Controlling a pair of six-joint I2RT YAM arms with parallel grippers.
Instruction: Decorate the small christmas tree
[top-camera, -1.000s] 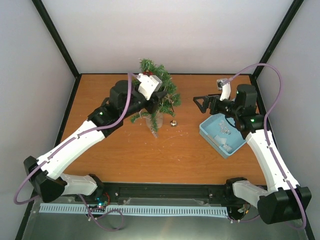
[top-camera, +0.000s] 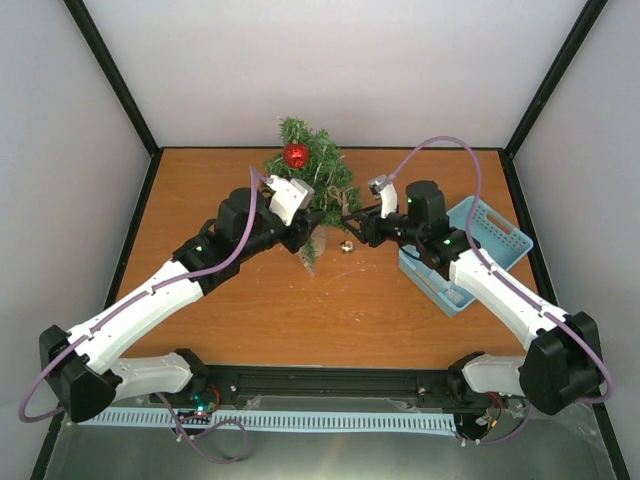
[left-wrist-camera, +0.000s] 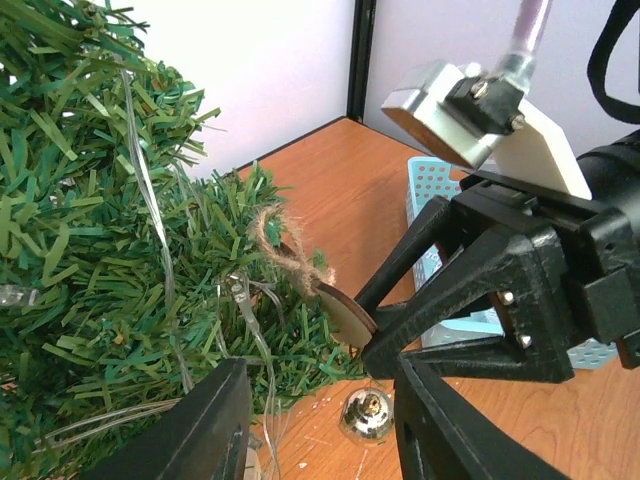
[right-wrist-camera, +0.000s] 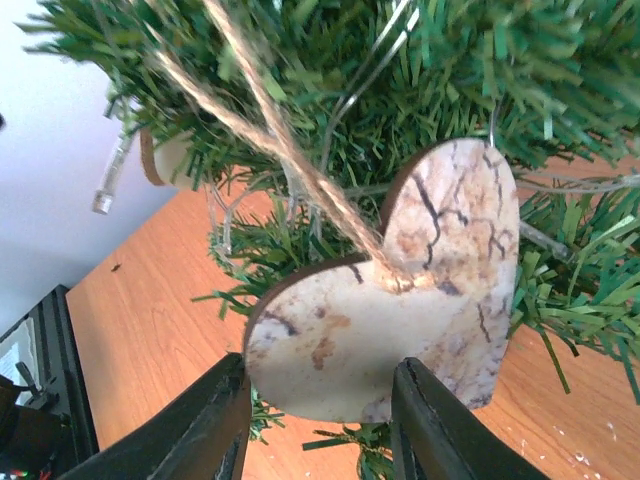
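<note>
The small green tree (top-camera: 310, 160) stands mid-table with a red bauble (top-camera: 296, 155) on it. A marbled wooden heart (right-wrist-camera: 390, 330) on twine hangs among its branches. My right gripper is at the heart, its fingertips apart at the lower part of it; in the left wrist view its fingers lie beside the ornament. My left gripper is at the tree, fingertips apart, with nothing visible held between them. A small silver bauble (top-camera: 347, 246) lies on the table right of the tree.
A light blue basket (top-camera: 425, 292) stands on the right side of the table, partly under the right arm. The front and left of the table (top-camera: 230, 320) are clear.
My right arm has moved left from above the basket to the tree, reaching the heart. The left arm has shifted slightly; the red bauble is more visible than a second ago.
</note>
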